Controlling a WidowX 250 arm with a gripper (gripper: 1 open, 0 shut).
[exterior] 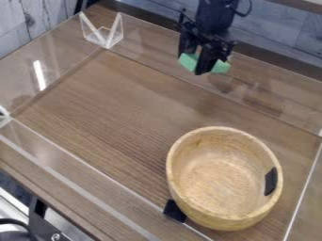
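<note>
My dark gripper [197,55] is at the top middle of the camera view, shut on a green object [214,65] that hangs from its fingers over the back part of the wooden table [113,122]. The arm reaches in from the top edge.
A large round tan tub [224,177] sits at the front right, with a dark patch on its rim. A clear plastic piece [104,29] stands at the back left. The middle and left of the table are clear.
</note>
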